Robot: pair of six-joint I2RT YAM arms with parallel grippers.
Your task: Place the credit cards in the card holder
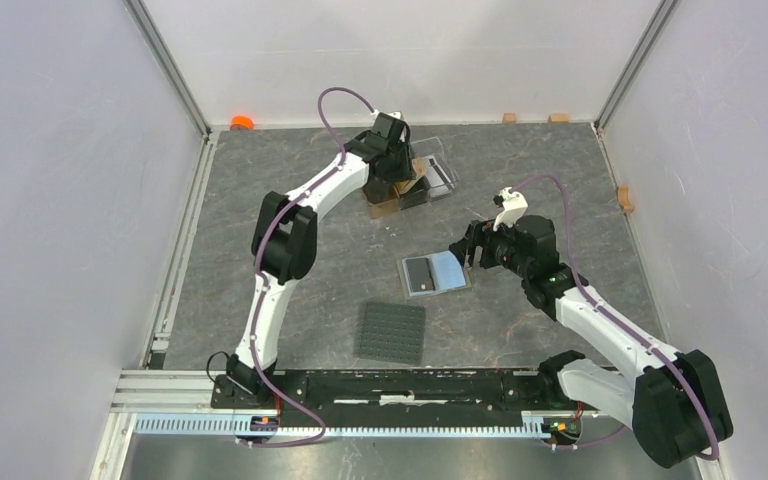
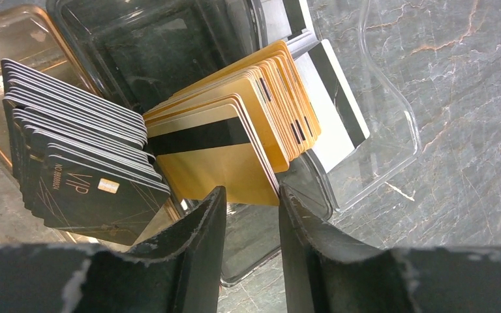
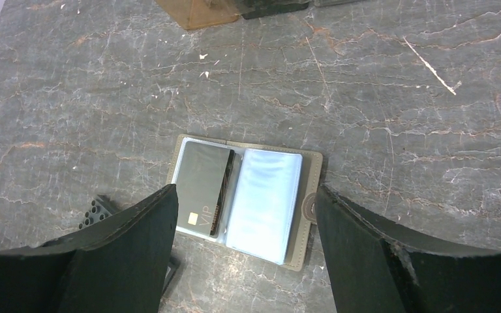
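Several gold cards (image 2: 235,171) lean in a dark clear tray in the left wrist view, their front card bearing a black stripe. My left gripper is partly open at that front card's lower corner; the corner shows between the fingertips, close to the right one, and whether they touch I cannot tell. Black VIP cards (image 2: 98,189) stand stacked in the amber tray. The card holder (image 3: 308,195) lies open on the table, a black card (image 3: 199,189) in its left side and a light blue sleeve (image 3: 264,205) on its right. My right gripper is open and empty above it.
White cards (image 2: 329,104) with black stripes lie in a clear tray (image 2: 401,124) beside the gold ones. A dark ribbed mat (image 1: 391,332) lies near the front edge. Bare table surrounds the holder, including the stretch between it and the trays.
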